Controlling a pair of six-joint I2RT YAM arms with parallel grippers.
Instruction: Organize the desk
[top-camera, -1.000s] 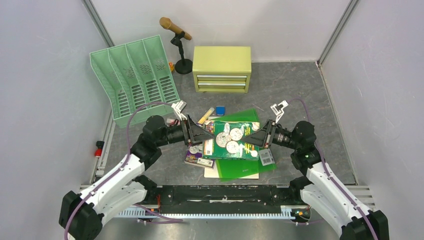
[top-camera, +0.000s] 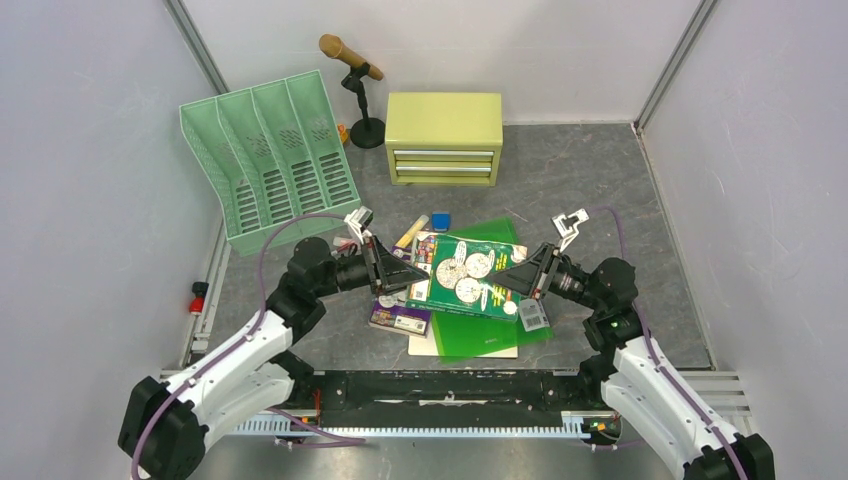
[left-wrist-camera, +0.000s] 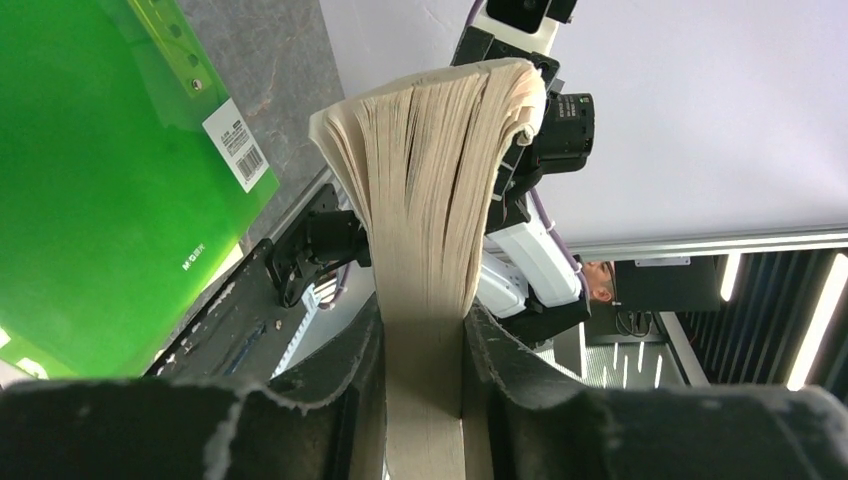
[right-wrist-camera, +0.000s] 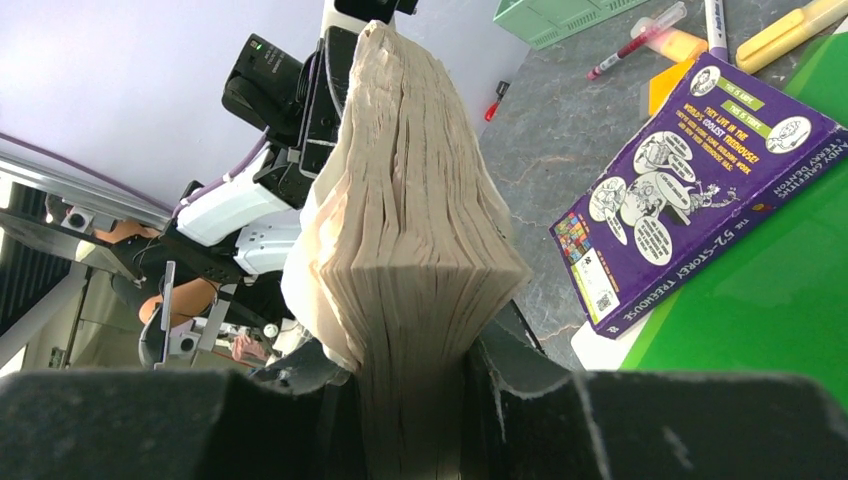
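A green book (top-camera: 465, 275) hangs level between my two grippers over the pile at the desk's middle. My left gripper (top-camera: 416, 275) is shut on one side of it, my right gripper (top-camera: 502, 277) on the other. Both wrist views show worn page edges standing between the fingers. Beneath lie a purple book (right-wrist-camera: 690, 190), mostly covered in the top view, and a green folder (left-wrist-camera: 110, 200) on a pale sheet. Pens (right-wrist-camera: 640, 40), a yellow highlighter (right-wrist-camera: 787, 35) and a blue block (top-camera: 441, 220) lie behind the pile.
A mint divided rack (top-camera: 250, 230) stands back left, a microphone on a black stand (top-camera: 367, 130) and a yellow-green drawer box (top-camera: 444, 120) at the back. Bare desk (top-camera: 590, 170) is free at back right.
The right arm has shifted slightly rightward, the left very slightly; the book stays between both grippers in nearly the same place.
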